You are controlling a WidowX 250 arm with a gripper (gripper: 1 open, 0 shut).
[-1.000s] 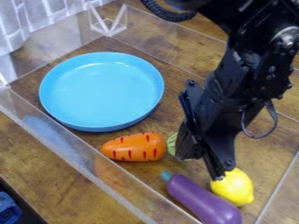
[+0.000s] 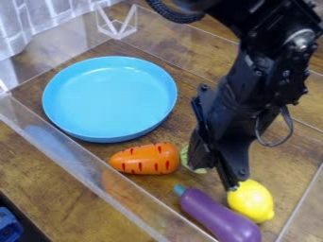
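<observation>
The black gripper (image 2: 214, 153) points down over the wooden table, just right of an orange toy carrot (image 2: 144, 159) with dark stripes. The carrot's pale green top, partly hidden, lies behind its fingers. A yellow lemon (image 2: 251, 199) sits to the right below the gripper, and a purple eggplant (image 2: 220, 216) lies at the lower right of the carrot. Whether anything is between the fingers is hidden.
A light blue plate (image 2: 109, 98) occupies the left back of the table. A clear plastic edge crosses the lower left. Bare wood (image 2: 63, 189) shows at the lower left and far right.
The arm and gripper have shifted very slightly, mostly at the upper body. The objects on the table lie as before.
</observation>
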